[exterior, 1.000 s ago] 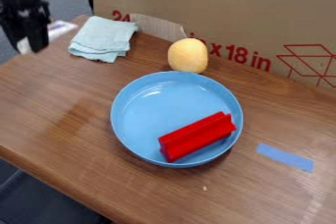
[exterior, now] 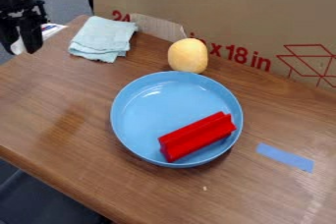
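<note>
My black gripper (exterior: pixel 27 33) is at the upper left edge of the view, partly out of frame, over the table's left edge with something white at its fingers; what that is cannot be made out. A folded light-blue cloth (exterior: pixel 101 37) lies to its right. A blue plate (exterior: pixel 157 105) holds a red oblong object (exterior: pixel 197 136) on its right front part. A yellow rounded object (exterior: pixel 188 55) sits behind the plate.
A cardboard box (exterior: pixel 250 17) spans the back. A blue tape strip (exterior: pixel 285 157) lies at the right. The wooden table (exterior: pixel 79 120) is clear to the left and front of the plate.
The gripper was blurred a second ago, and is now sharp at the upper left. The plate, cloth and other objects have not moved.
</note>
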